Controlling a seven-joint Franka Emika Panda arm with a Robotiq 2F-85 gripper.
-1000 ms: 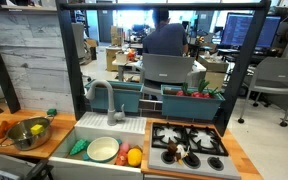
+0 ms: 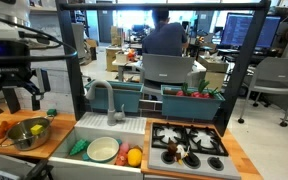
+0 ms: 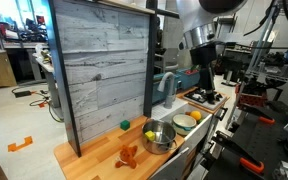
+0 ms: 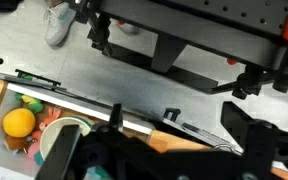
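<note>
My gripper is raised over the counter's front edge, its two dark fingers spread wide apart and nothing seen between them. In the first exterior view the arm [image 2: 19, 50] fills the upper left, above a metal pot [image 2: 26, 142] with a yellow item [image 2: 37, 129] in it. Beside the pot lies an orange-red object [image 3: 128, 155] on the wood. A pale bowl [image 2: 102, 149] sits in the sink, with a green item [image 2: 79, 146] to its left and an orange round item [image 2: 134, 157] to its right. The wrist view shows this orange item [image 4: 19, 122] at lower left.
A stove [image 2: 198, 150] with small items on its burners stands right of the sink. The faucet [image 2: 106, 95] and black frame posts [image 2: 72, 70] rise behind the counter. A teal planter [image 2: 192, 106] hangs at the back. Grey floor [image 4: 74, 75] is clear in front.
The arm has come into the first exterior view from the left edge and moved right, now above the pot's end of the counter. The counter objects look unmoved.
</note>
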